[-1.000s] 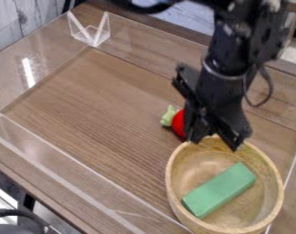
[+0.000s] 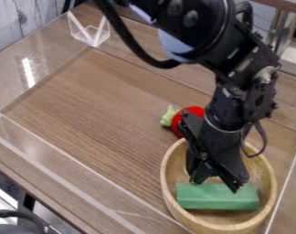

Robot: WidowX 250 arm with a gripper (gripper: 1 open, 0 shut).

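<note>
My black gripper [image 2: 224, 164] reaches down into a round wooden bowl [image 2: 175, 208] at the lower right, just over a light green block [image 2: 209, 195] lying in it. Its fingertips are dark and overlap, so whether they touch the block is unclear. Behind the bowl, a red object with a pale green top [image 2: 187, 119] lies on the table, partly hidden by the arm.
The wooden table [image 2: 89, 119] is clear across its left and middle. A clear plastic holder [image 2: 87, 27] stands at the back left. Dark cables lie at the lower left edge.
The gripper has moved lower into the bowl. The green block has turned from a diagonal to nearly horizontal.
</note>
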